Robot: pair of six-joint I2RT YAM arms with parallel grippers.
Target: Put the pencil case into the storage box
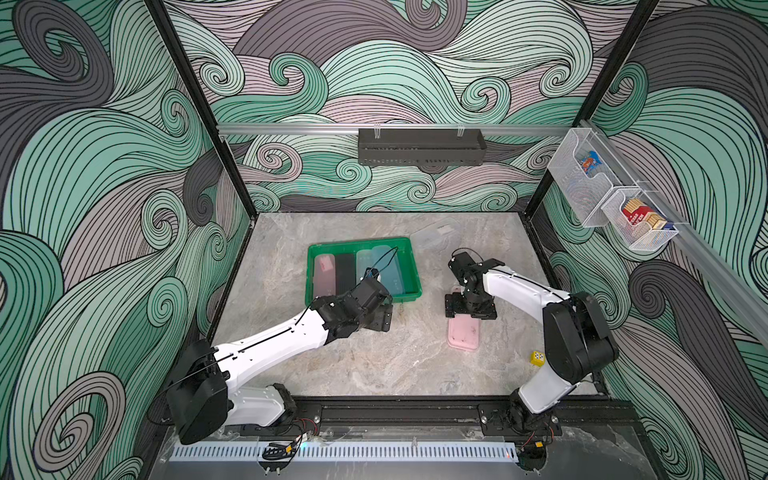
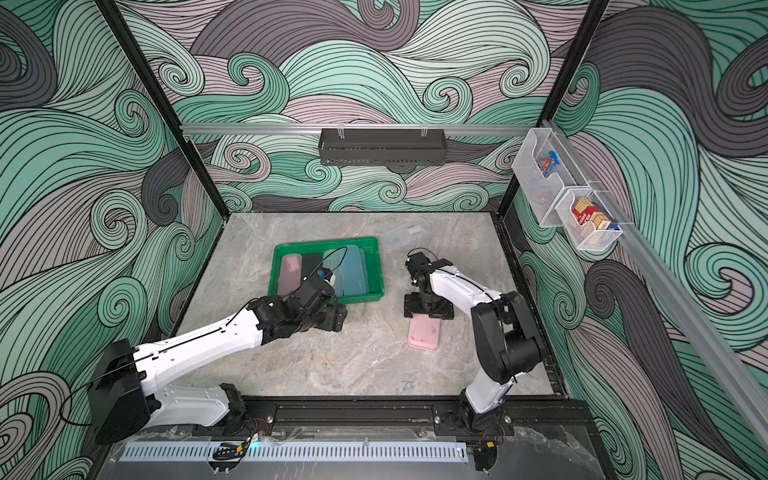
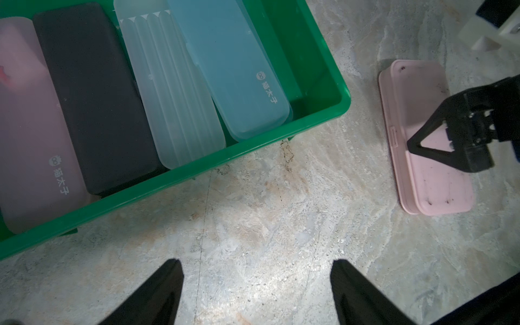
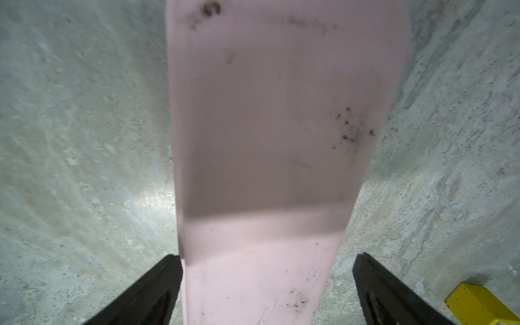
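A pink pencil case (image 1: 464, 333) lies flat on the table, right of the green storage box (image 3: 292, 130). Directly over the case is my right gripper, open, one finger to each side of it; in the right wrist view the case passes between the fingertips without visible contact. Inside the box, a pink case (image 3: 43, 119), a black case (image 3: 92, 97), a clear ribbed case (image 3: 170, 92) and a blue case (image 3: 233, 65) lie side by side. My left gripper hangs in front of the box, its fingers apart with only bare table beneath.
Behind and right of the box lies a clear case (image 1: 434, 236). A yellow cube (image 4: 479, 306) sits near the right arm's base. Bare table spreads between the box and the pink case. Wire baskets (image 1: 640, 216) hang on the right.
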